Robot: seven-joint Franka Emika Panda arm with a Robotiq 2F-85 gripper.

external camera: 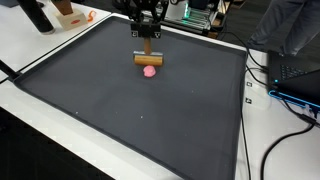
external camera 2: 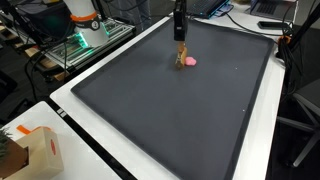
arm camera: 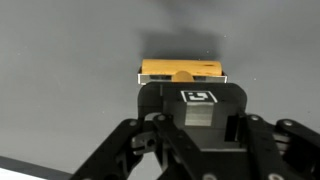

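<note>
My gripper (external camera: 148, 37) points down and is shut on the upright handle of a wooden roller (external camera: 148, 59). The roller's light cylinder lies crosswise below, with metal brackets at its ends in the wrist view, where the black gripper body hides most of the handle. A small pink lump (external camera: 149, 71) rests on the dark board, close in front of the cylinder in exterior view 1. From exterior view 2, the roller (external camera 2: 181, 59) stands just left of the lump (external camera 2: 190, 61). Whether the roller touches the board or the lump, I cannot tell.
Most of the dark grey board (external camera: 130, 110) is bare, and a white table (external camera: 100, 138) borders it. Wooden items (external camera: 72, 16) sit at the back left. To the right are a laptop (external camera: 293, 85) and black cables.
</note>
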